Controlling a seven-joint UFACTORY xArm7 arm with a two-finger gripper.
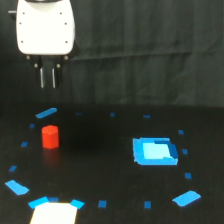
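A red six-sided block [50,137] rests on the black table at the left. Above it and slightly left hangs my gripper [49,80], its two thin fingers apart with nothing between them. At the right lies a flat square marked in blue tape [167,158] with a white centre.
Blue tape pieces [185,198] are scattered over the dark table. A white, lit patch [54,213] sits at the front left edge. The middle of the table is clear, and a dark curtain [150,55] hangs behind.
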